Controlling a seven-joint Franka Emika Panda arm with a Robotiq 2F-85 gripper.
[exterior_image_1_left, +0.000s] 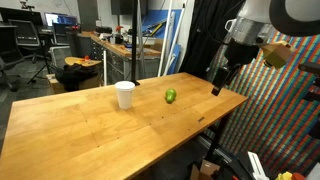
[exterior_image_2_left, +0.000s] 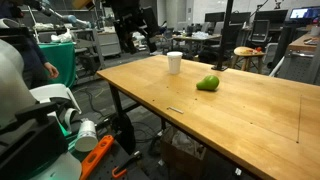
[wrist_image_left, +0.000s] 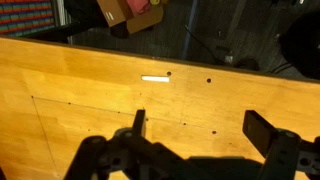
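Observation:
My gripper is open above the table, its two dark fingers wide apart with only bare wood visible between them. In exterior view 1 it hangs high near the table's right end. A white cup (exterior_image_1_left: 125, 94) stands upright on the wooden table. Beside it, clearly apart, lies a green rounded object (exterior_image_1_left: 170, 96), perhaps a pepper or a toy fruit. From the other side, exterior view 2 shows the cup (exterior_image_2_left: 174, 62) and the green object (exterior_image_2_left: 208, 84). Neither is within the wrist view, and the gripper touches neither.
A small white strip (wrist_image_left: 155, 78) lies on the table near one edge. Much of the tabletop (exterior_image_1_left: 70, 135) is clear. Beyond the edge, a cardboard box (exterior_image_2_left: 181, 155) sits on the floor. Office chairs (exterior_image_1_left: 30, 42) and desks fill the background.

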